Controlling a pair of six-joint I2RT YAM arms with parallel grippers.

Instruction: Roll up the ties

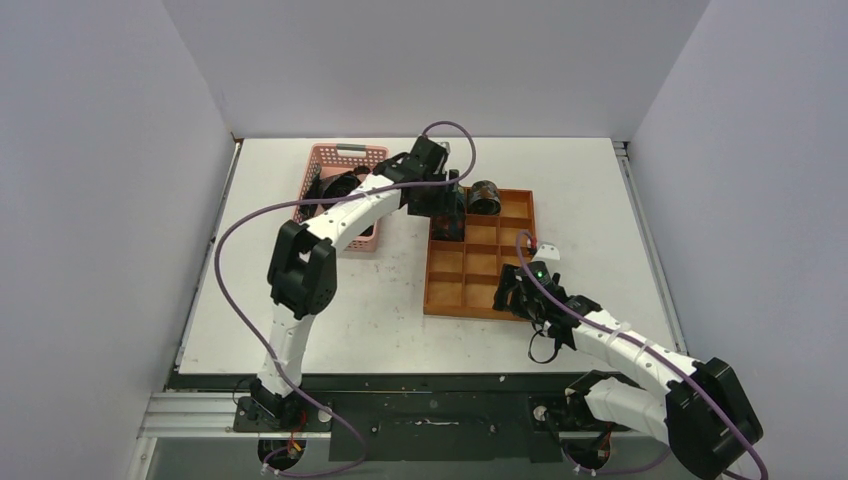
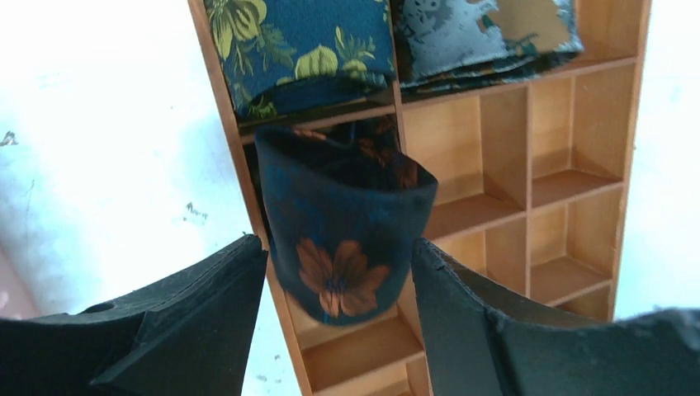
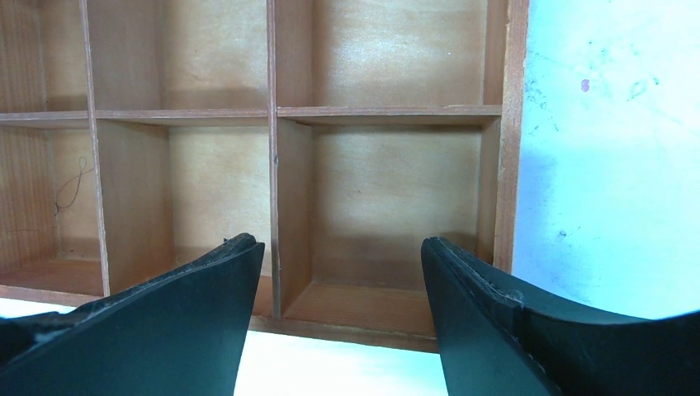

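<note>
A dark blue rolled tie with an orange flower (image 2: 342,276) sits in a left-hand compartment of the wooden box (image 1: 446,312), loosely puffed up above the dividers. My left gripper is open, its fingers apart on either side of this roll in the left wrist view, with no grip on it. Behind it, a blue tie with yellow flowers (image 2: 301,54) and a light blue patterned tie (image 2: 458,37) fill the two far compartments. My right gripper stands open over the empty near right corner, nothing between its fingers.
A pink basket (image 1: 318,157) with dark ties (image 1: 345,184) stands left of the box, partly under the left arm. Several box compartments are empty. White table (image 1: 585,200) lies clear right of the box.
</note>
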